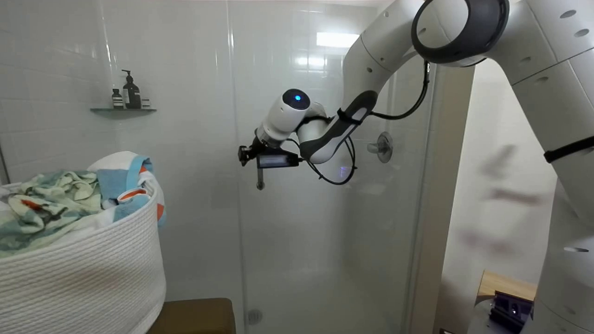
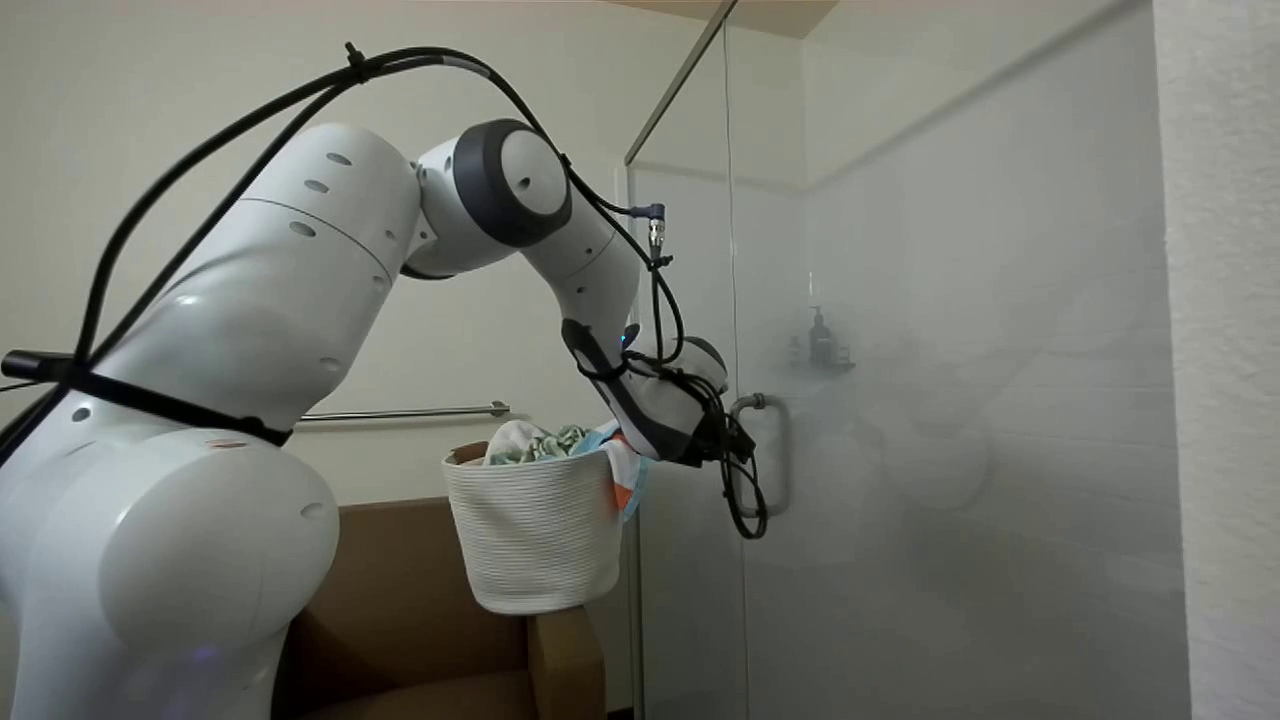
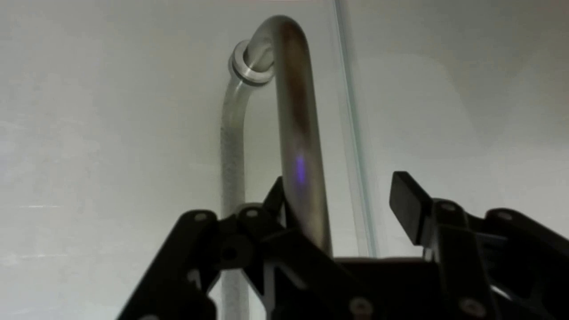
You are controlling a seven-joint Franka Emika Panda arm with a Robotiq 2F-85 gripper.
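Observation:
A metal door handle (image 3: pixel 301 138), a vertical bar bent back to a round mount, stands out from the glass shower door (image 3: pixel 133 117). My gripper is partly open around the bar, which runs down between its black fingers. The bar lies close to the left finger, with a wide gap to the right one; whether it touches the left finger I cannot tell. In exterior view 1 the gripper (image 1: pixel 248 155) covers the middle of the handle (image 1: pixel 260 178), whose lower end shows beneath. Cables partly hide the gripper in exterior view 2.
A white woven basket (image 1: pixel 83 272) heaped with towels (image 1: pixel 53 206) stands left of the arm, on a brown seat (image 1: pixel 195 314). Behind the glass, a corner shelf (image 1: pixel 123 109) carries bottles (image 1: pixel 132 92). Loose cables (image 2: pixel 738 492) hang by the wrist.

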